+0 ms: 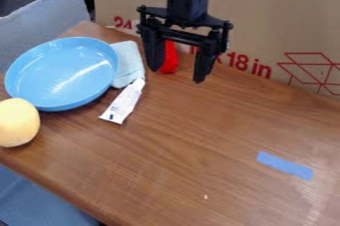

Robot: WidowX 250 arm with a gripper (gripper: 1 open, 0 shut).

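Observation:
My black gripper hangs over the back middle of the wooden table, its two fingers apart. Behind it, partly hidden, a red object stands near the cardboard. A blue plate lies at the left, with a pale cloth beside it. A white tube lies to the right of the plate, below the gripper. A yellow round object sits at the front left.
Cardboard walls the back. A blue strip lies on the right of the table. The middle and front of the table are otherwise clear.

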